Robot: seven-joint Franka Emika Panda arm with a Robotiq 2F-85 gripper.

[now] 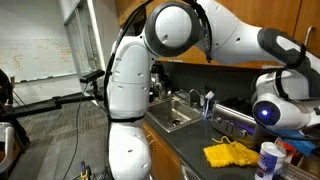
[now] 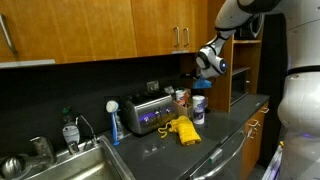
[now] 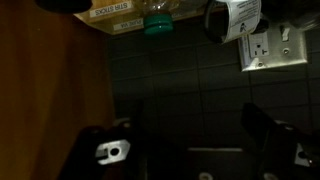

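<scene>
My gripper stands open in the wrist view, its dark fingers wide apart at the lower left and lower right. Only dark tiled wall shows between them, with nothing held. In exterior view 2 the arm's white wrist [image 2: 209, 66] hangs above the right end of the counter. A white canister [image 2: 198, 108] stands below it; the same canister [image 1: 268, 160] is at the lower right of exterior view 1. A crumpled yellow cloth [image 1: 230, 153] lies on the counter, left of the canister and clear of the arm.
A silver appliance [image 2: 153, 115] stands against the backsplash, with the sink [image 1: 180, 114] farther along. Wooden cabinets [image 2: 100, 32] hang above. A green cap [image 3: 158, 22] and a wall outlet [image 3: 272, 45] show in the wrist view. Dark counter [image 2: 150, 150] is bare before the cloth.
</scene>
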